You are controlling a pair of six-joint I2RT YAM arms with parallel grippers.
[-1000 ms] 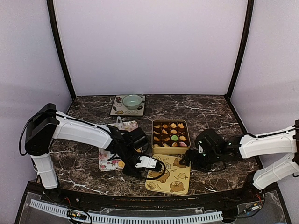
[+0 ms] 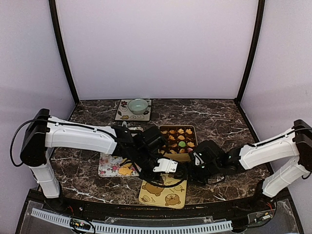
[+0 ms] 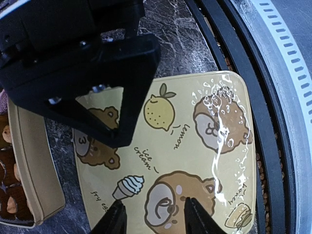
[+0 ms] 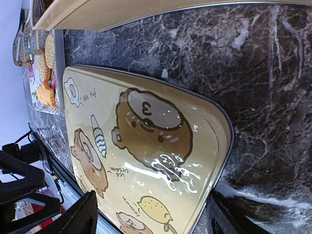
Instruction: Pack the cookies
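The yellow lid with bear drawings (image 2: 162,195) lies flat on the table in front of the cookie tin (image 2: 176,157), which is filled with cookies in dark compartments. In the left wrist view my left gripper is open above the lid (image 3: 146,163), its fingers apart and nothing held. My right gripper is also open, low over the lid (image 4: 141,175); one of its fingers (image 4: 222,219) is by the lid's edge, but whether they touch I cannot tell. From above, both grippers crowd together and partly cover the lid and tin.
Left of the tin, partly under my left arm, is a floral tray (image 2: 111,165) with a few cookies. A pale green bowl (image 2: 138,106) stands on a patterned board (image 2: 123,113) at the back. The back right of the table is clear.
The lid has shifted left and slightly toward the front edge. My left gripper has moved right, now covering part of the tin; my right gripper has moved a little left.
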